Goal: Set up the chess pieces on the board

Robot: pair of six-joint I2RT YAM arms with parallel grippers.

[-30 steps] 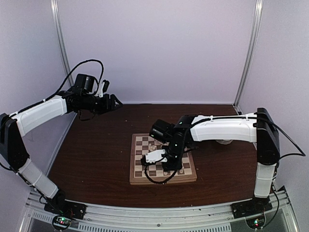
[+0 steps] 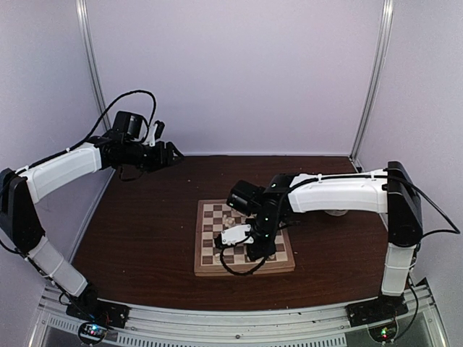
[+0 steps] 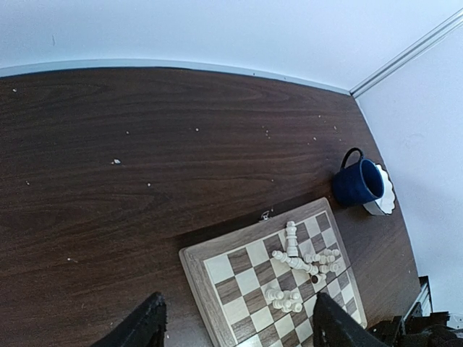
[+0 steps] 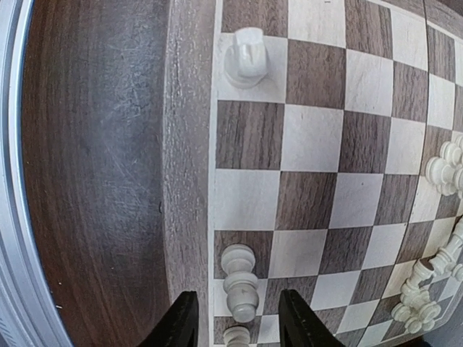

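Note:
The wooden chessboard [image 2: 206, 269] lies near the front of the table, partly hidden by the right arm. In the right wrist view, my right gripper is over the board's edge row, fingers apart on either side of a white piece [image 4: 239, 282]; no contact shows. Another white piece [image 4: 236, 335] is partly cut off below it, and a white knight-like piece [image 4: 246, 59] stands farther along that row. Several white pieces [image 3: 293, 262] lie in a loose group on the board. My left gripper is open and empty, held away from the board at the back left.
A blue mug [image 3: 356, 183] stands beyond the board, beside a white scalloped container [image 3: 383, 196]. The dark table [image 3: 108, 181] is clear left of the board apart from small specks. The right arm [image 2: 333, 195] reaches across the right side.
The right arm has shifted very slightly right and down in the top view, staying over the board. The left arm looks almost still.

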